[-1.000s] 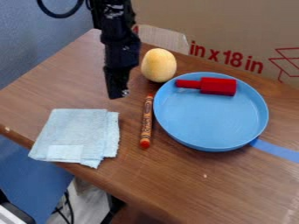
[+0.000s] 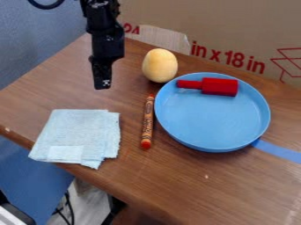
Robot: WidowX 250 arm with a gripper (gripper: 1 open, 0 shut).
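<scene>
My black gripper (image 2: 102, 77) hangs over the back left of the wooden table, left of a pale yellow egg-shaped object (image 2: 160, 63). I cannot tell whether its fingers are apart. A light blue cloth (image 2: 76, 137) lies folded at the front left. An orange crayon-like stick (image 2: 148, 121) with a red end lies between cloth and plate. On the right a blue plate (image 2: 212, 125) holds a red object (image 2: 219, 86) with a narrower handle at its back rim.
A cardboard box (image 2: 235, 31) stands along the back. Blue tape (image 2: 280, 151) runs right of the plate. The table (image 2: 188, 189) is bare at the front right and around my gripper. Its left edge drops to a blue surface and cables.
My gripper has moved left and a little up, away from the yellow object. The objects on the table have not visibly moved.
</scene>
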